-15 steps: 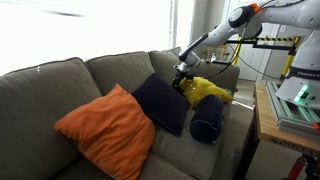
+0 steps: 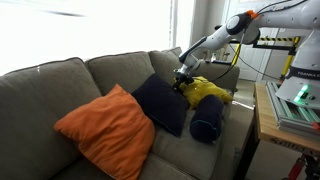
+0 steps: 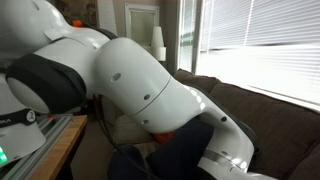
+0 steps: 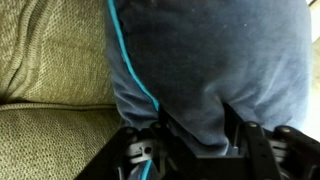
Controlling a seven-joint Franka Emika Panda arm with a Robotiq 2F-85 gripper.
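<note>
A dark blue pillow (image 2: 162, 103) leans against the sofa back, to the right of an orange pillow (image 2: 110, 133). My gripper (image 2: 181, 80) is down at its upper right edge. In the wrist view the pillow's cloth (image 4: 225, 60), edged with light blue piping (image 4: 133, 65), fills the middle and right. Creased cloth lies between the fingers of my gripper, which stand apart. Whether they press on it cannot be made out. In exterior view 2 the arm hides the fingertips.
A yellow cloth or pillow (image 2: 205, 90) and a dark blue rolled pillow (image 2: 207, 119) lie at the sofa's right end. The brown sofa (image 2: 40, 105) is bare on the left. A wooden table (image 2: 270, 125) stands at the right.
My gripper sits slightly lower against the dark blue pillow than one second ago. The pillows show no clear movement.
</note>
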